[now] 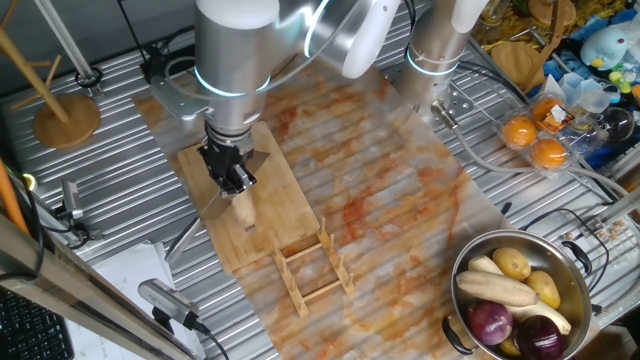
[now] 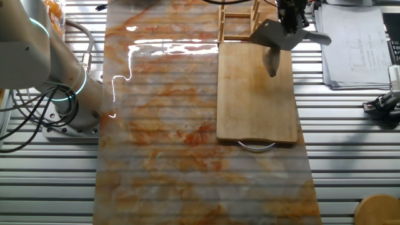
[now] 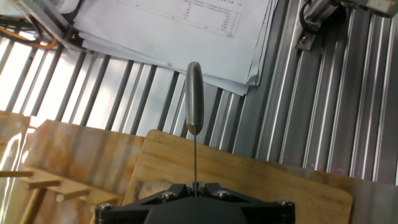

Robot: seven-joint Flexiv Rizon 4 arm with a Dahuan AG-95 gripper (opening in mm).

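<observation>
A knife is held by my gripper, which is shut on it. Its handle [image 3: 194,99] points away from the fingers toward the papers in the wrist view, and the blade [image 3: 195,155] shows edge-on as a thin line. From the other side, the broad grey blade [image 2: 279,36] stands over the cutting board [image 2: 250,106]. A pale brown elongated vegetable [image 1: 244,210] lies on the board, right at the gripper and blade. Whether the blade touches or enters it cannot be made out.
Against the board's end stands a wooden rack [image 1: 292,285]. A steel pot [image 1: 462,300] with potatoes, purple onions and pale long vegetables is at the front right. Papers [image 2: 356,50] lie beyond the knife handle. The marbled mat [image 1: 390,230] between board and pot is clear.
</observation>
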